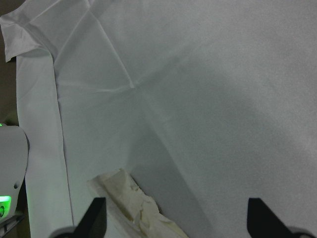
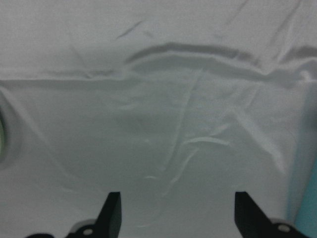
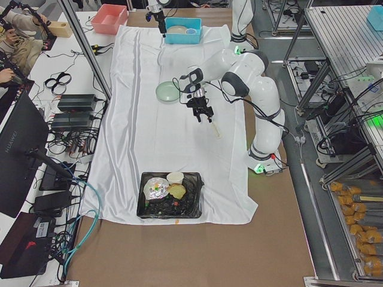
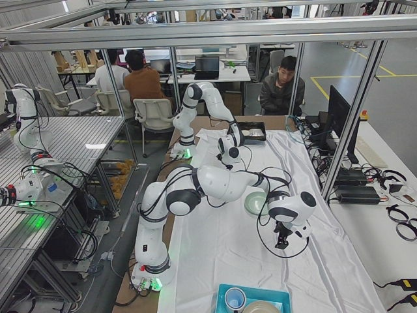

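Note:
My left gripper stands open over the white cloth; a crumpled cream paper-like piece (image 1: 138, 208) lies below it in the left wrist view. My right gripper is open over bare wrinkled cloth (image 2: 173, 124), with a light blue edge (image 2: 307, 203) at the right of the right wrist view. A pale green plate (image 3: 167, 91) lies on the cloth. A blue bin (image 3: 182, 40) at the far end holds a beige dish (image 4: 262, 308) and a cup (image 4: 235, 297).
A black tray (image 3: 157, 209) at the near end holds a foil item, a white cup and a yellow item. A monitor, cables and boxes crowd the side table. Much of the cloth is clear.

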